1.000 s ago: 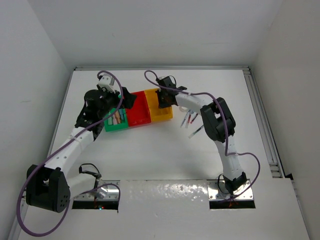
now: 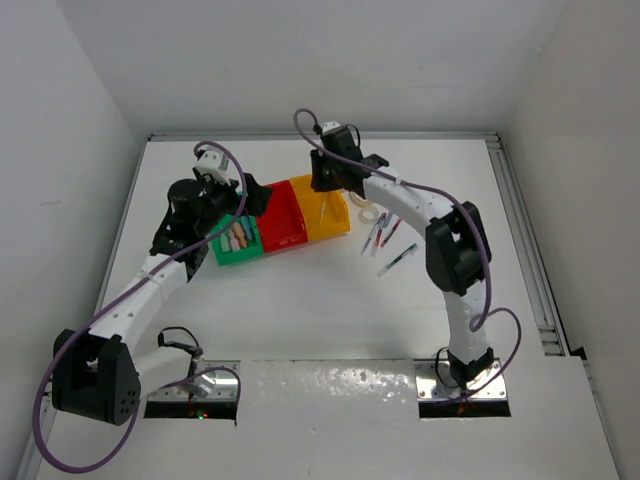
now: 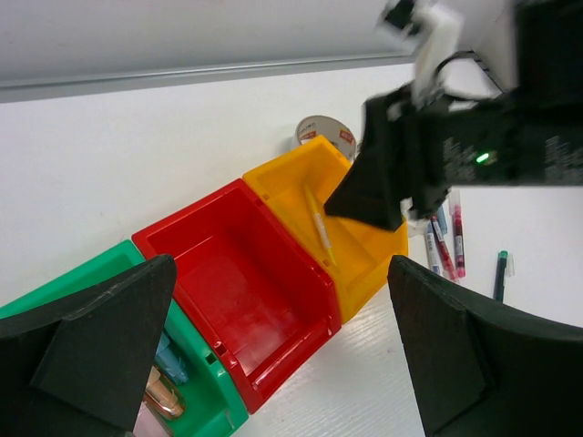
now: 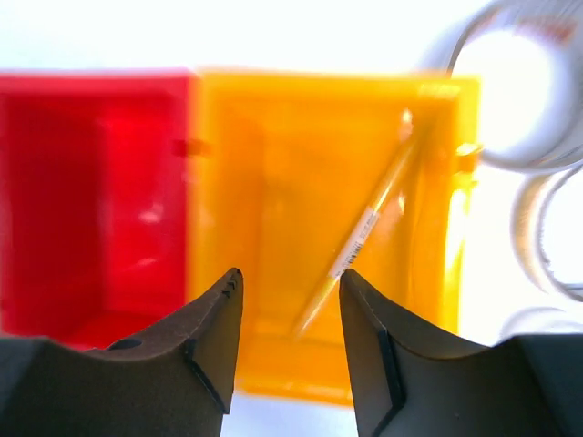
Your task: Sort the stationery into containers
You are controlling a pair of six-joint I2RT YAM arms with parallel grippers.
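A yellow container (image 2: pixel 334 221) holds a single thin pen (image 4: pixel 356 238) with a white label, lying slantwise on its floor. My right gripper hangs over that container, its fingers apart with nothing gripped; the pen lies below them. Joined alongside is a red container (image 3: pixel 242 273), which looks empty. The green container (image 2: pixel 238 255) has several coloured items inside. Above the containers' left side my left gripper is open and empty. On the table to the right lie several pens, among them a red one (image 3: pixel 458 238) and a dark one (image 3: pixel 500 276).
Rolls of tape stand or lie beside the yellow container, one (image 3: pixel 325 134) at its back corner and another (image 2: pixel 369 215) at its right. White table is clear in front of the containers and at the far right.
My right gripper has risen out of the yellow container, uncovering the pen there. Over the second the joined containers slid slightly right. The left arm has stayed still.
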